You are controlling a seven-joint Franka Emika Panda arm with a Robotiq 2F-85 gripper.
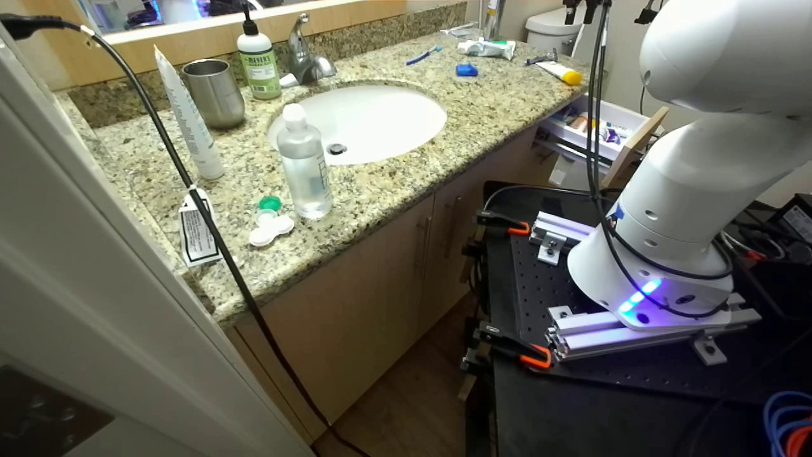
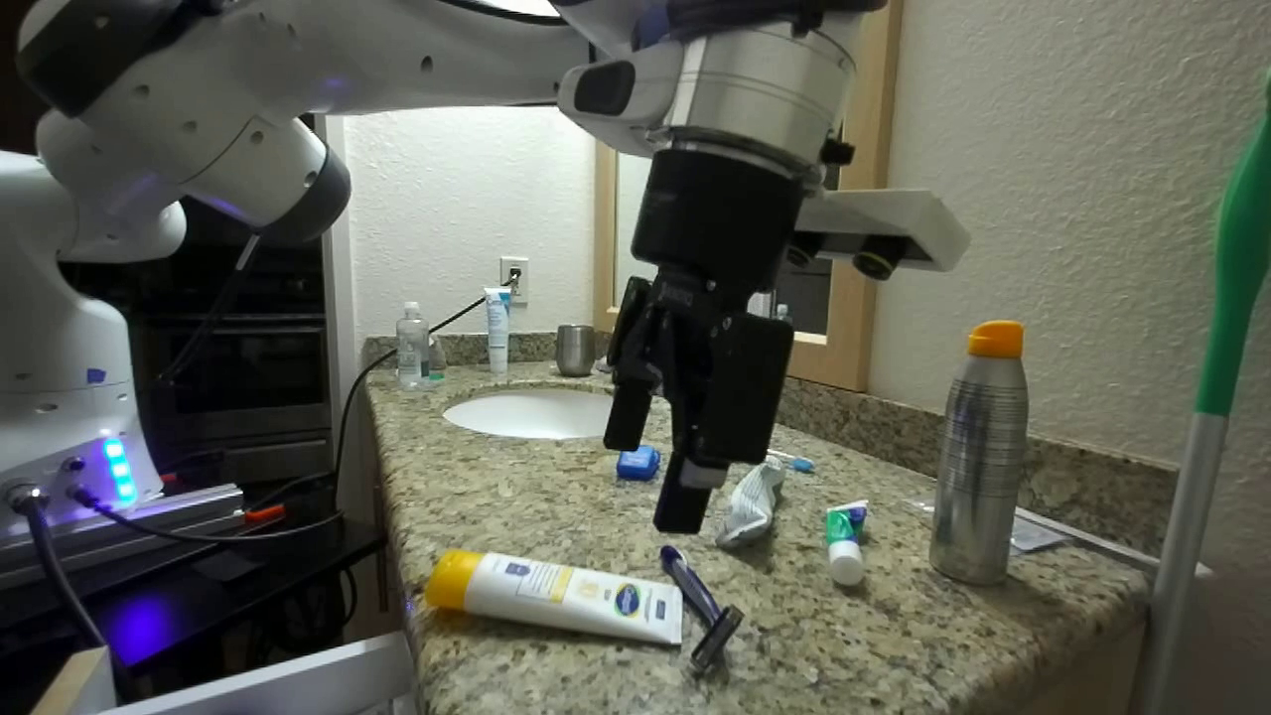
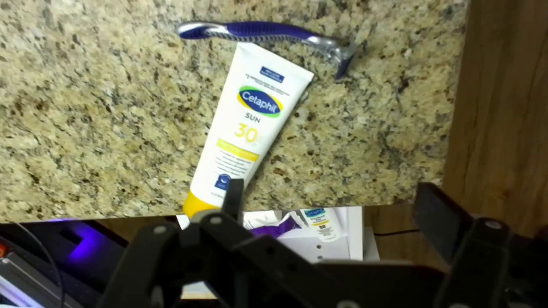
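Note:
My gripper is open, its two fingers wide apart with nothing held between them. In exterior view 2 the gripper (image 2: 657, 465) hangs above the counter, pointing down. Below it lies a white sunscreen tube (image 3: 246, 120) with a yellow cap, flat near the counter's front edge; my left finger in the wrist view overlaps its cap end. A purple-handled razor (image 3: 264, 31) rests by the tube's flat end. Past the counter edge, an open white drawer (image 3: 355, 233) holds another Cetaphil tube (image 3: 323, 224) and a purple item (image 3: 277, 228), partly hidden by the gripper.
A tall metal bottle (image 2: 980, 465) with an orange cap stands at the counter's end. Nearby are a green-and-white tube (image 2: 845, 546), a crumpled tube (image 2: 753, 506) and a blue floss box (image 2: 638, 463). The sink (image 1: 373, 122) and clear bottle (image 1: 304, 167) are farther along.

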